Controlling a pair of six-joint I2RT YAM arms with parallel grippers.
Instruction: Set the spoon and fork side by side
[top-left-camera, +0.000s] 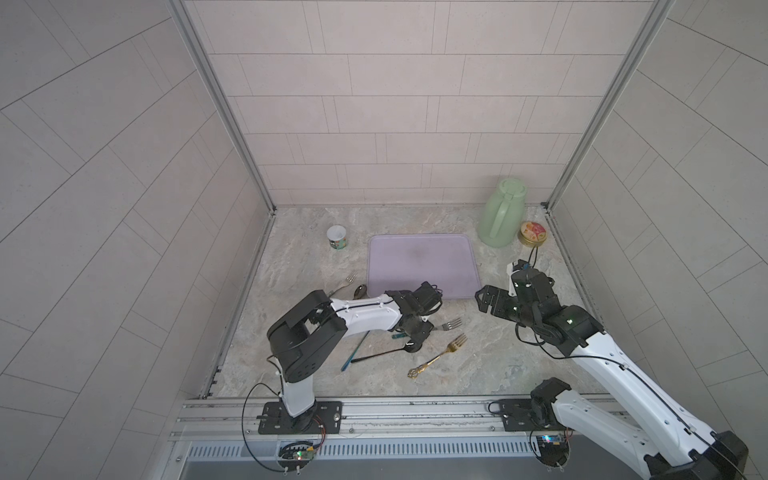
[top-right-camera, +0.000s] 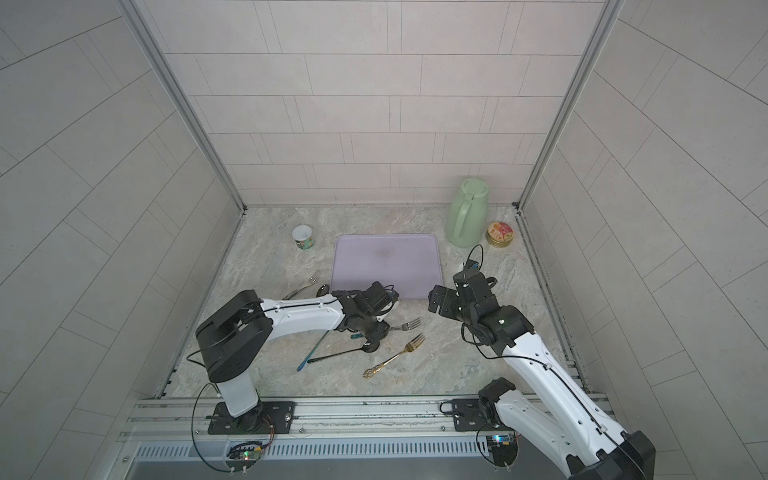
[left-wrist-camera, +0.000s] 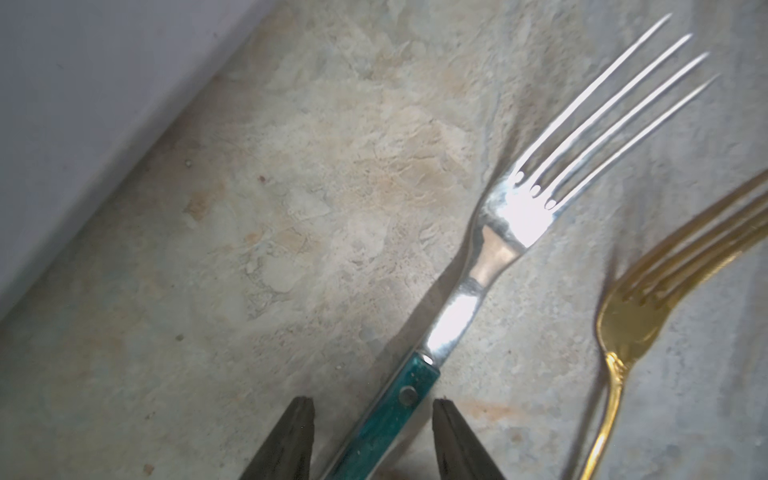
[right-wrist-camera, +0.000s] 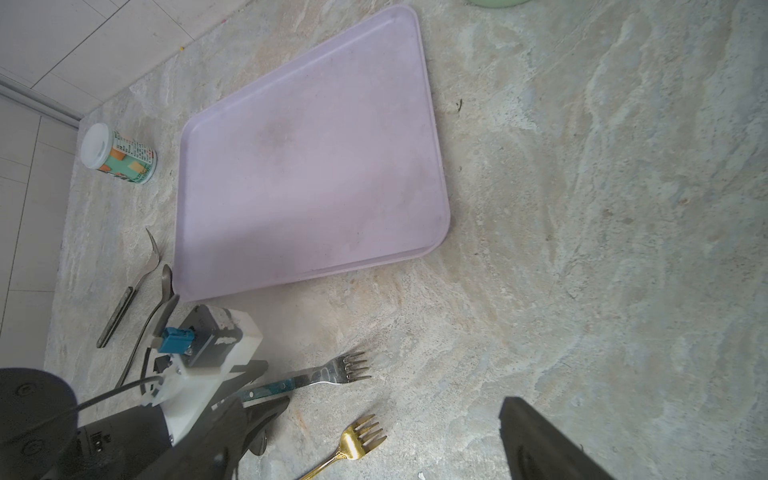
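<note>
A silver fork with a teal handle (left-wrist-camera: 408, 384) lies on the counter, with my left gripper low over its handle, fingers apart on either side. A gold fork (left-wrist-camera: 632, 320) lies beside it to the right. A black spoon (top-left-camera: 413, 346) lies just below the left gripper, partly hidden. Another fork (right-wrist-camera: 144, 272) and spoon (right-wrist-camera: 165, 288) lie left of the tray. My right gripper (top-left-camera: 489, 301) hangs open and empty right of the tray's near corner, above the counter.
A lilac tray (top-left-camera: 420, 260) fills the middle back. A small can (top-left-camera: 337, 237) stands left of it; a green pitcher (top-left-camera: 501, 214) and a round tin (top-left-camera: 533, 233) stand back right. The counter's near right is clear.
</note>
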